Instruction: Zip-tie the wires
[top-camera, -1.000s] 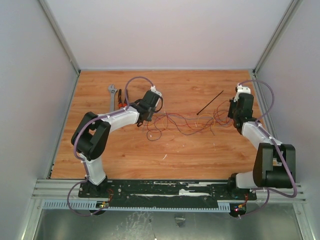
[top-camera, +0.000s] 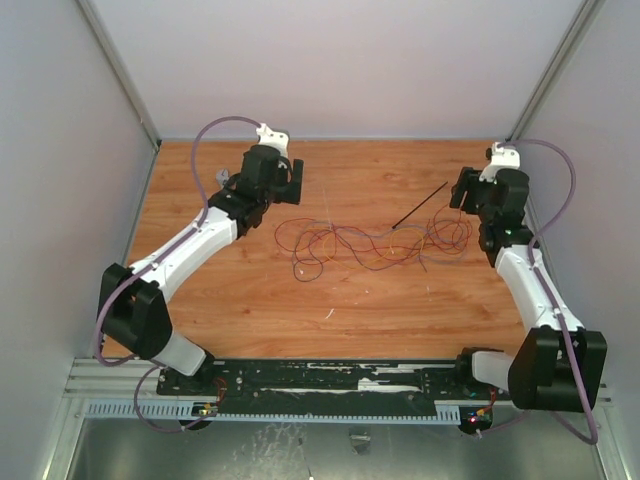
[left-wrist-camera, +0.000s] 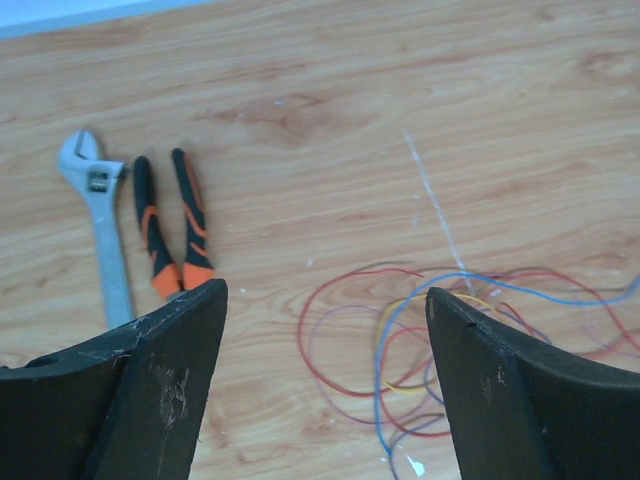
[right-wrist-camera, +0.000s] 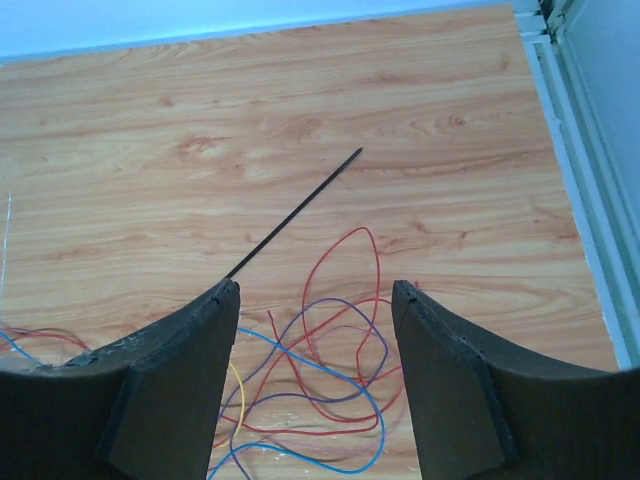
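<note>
A loose, tangled bundle of red, blue, yellow and purple wires lies across the middle of the table. Behind its right part rests a straight black zip tie, also seen in the right wrist view as a thin black strip. Raised over the table left of the bundle, my left gripper has its fingers apart and nothing between them. Above the bundle's right end, my right gripper stands open and empty. In the left wrist view, a thin pale strip lies behind the wires.
A wrench and a tool with orange-black handles lie at the back left, mostly hidden by the left arm from above. Small pale scraps dot the table front. Side walls and a back wall enclose the table.
My left gripper has risen and moved back and left, away from the wires. My right gripper has shifted slightly up and back. The wires and black zip tie look unmoved.
</note>
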